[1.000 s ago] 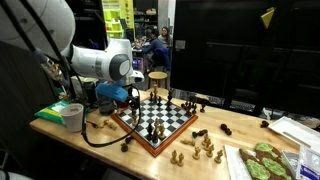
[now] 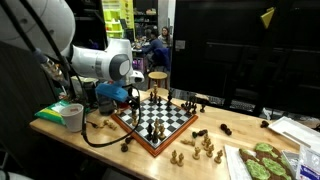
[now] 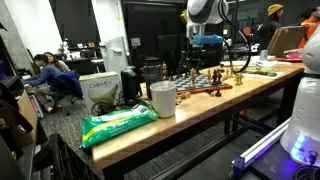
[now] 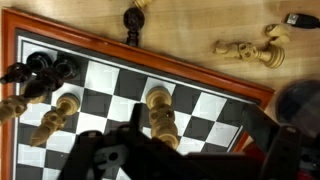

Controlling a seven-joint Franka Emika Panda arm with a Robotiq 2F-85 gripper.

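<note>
In the wrist view a chessboard (image 4: 211, 107) with a reddish-brown border fills the middle. My gripper is open above it, its dark fingers spread wide. A light wooden chess piece (image 4: 162, 115) stands on the board between the fingers, nearer the left one, with neither seen touching it. Toward the left of the board are another light piece (image 4: 55, 118) and a dark piece (image 4: 62, 70). Exterior view 1 places the gripper (image 2: 123, 97) over the near left part of the chessboard (image 2: 178, 118); its fingertips are too small to judge there.
Beyond the board's edge lie a light piece (image 4: 242, 50) and a dark piece (image 4: 133, 22) on the wood. Several light pieces (image 2: 197, 153) stand right of the board. A white mug (image 2: 72, 117) and a green bag (image 3: 120, 122) occupy the table's left end.
</note>
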